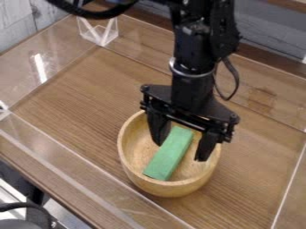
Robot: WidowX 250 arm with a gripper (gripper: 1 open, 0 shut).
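Observation:
My black gripper [185,122] is over a round wooden bowl [173,186], its two sides reaching down at the bowl's back rim, open. In the bowl lies a long green block [169,156], slanting from lower left to upper right, with nothing seen gripping it. The arm hides part of the bowl's back.
The wooden table [66,116] is mostly bare on the left and right. A small clear plastic object [98,29] stands at the back left. A white object [4,109] shows at the left edge, and a dark one at the lower left corner.

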